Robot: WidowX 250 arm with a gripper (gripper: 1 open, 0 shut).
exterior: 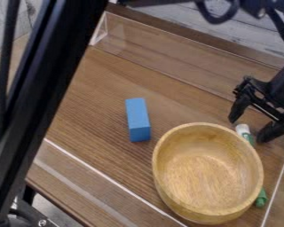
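Note:
My black gripper [250, 119] is at the right, its two fingers apart on either side of the white end of a thin green-and-white stick [243, 130], just above it. The stick lies partly behind the right side of a round wooden bowl [206, 158], its green end showing at the lower right. Whether the fingers touch it is unclear. A blue block [138, 120] stands left of the bowl.
The wooden tabletop [103, 133] is clear at the back and left. A dark post or frame runs along the left edge of the view, and a clear panel stands at the back left.

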